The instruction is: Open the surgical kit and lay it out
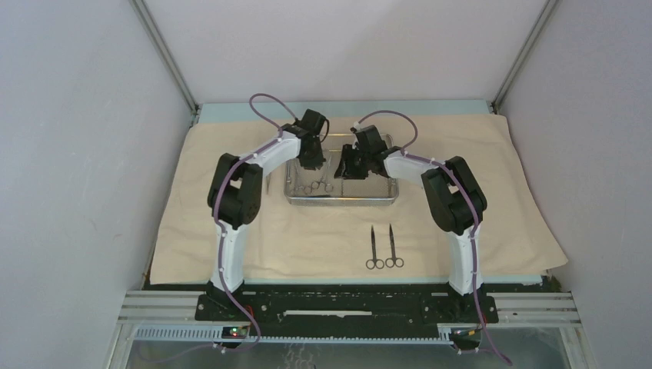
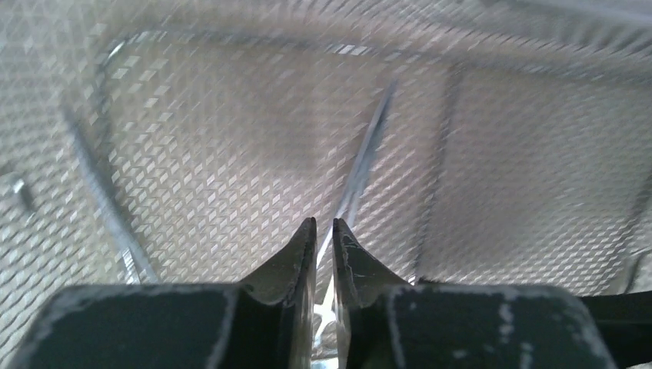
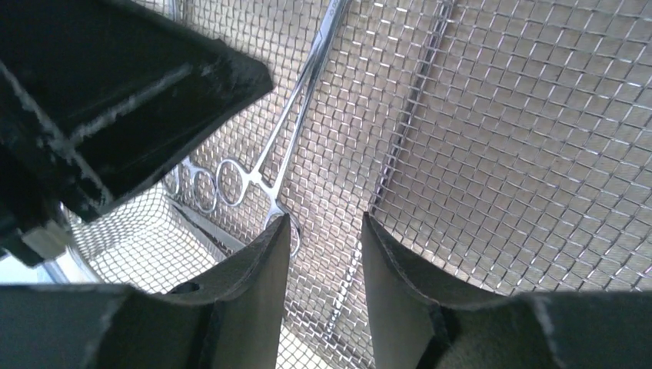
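Observation:
A wire-mesh basket (image 1: 342, 201) stands at the back middle of the cloth. Inside, long silver forceps (image 3: 296, 127) lie slanted on the mesh beside a divider rod. Other ring-handled forceps (image 3: 201, 184) lie to their left, partly hidden. Over the basket's left half is my left gripper, narrowly open, the forceps' handles showing through the gap from below. To its right, my right gripper is open above the mesh by the divider, empty between its fingers. Two scissor-like tools (image 1: 374, 244) lie side by side on the cloth in front.
The cloth (image 1: 315, 238) is mostly bare to both sides. A thin tool (image 1: 268, 183) lies just left of the basket. The two grippers are close together inside the basket's outline. A dark slim piece (image 1: 318, 195) lies along its front wall.

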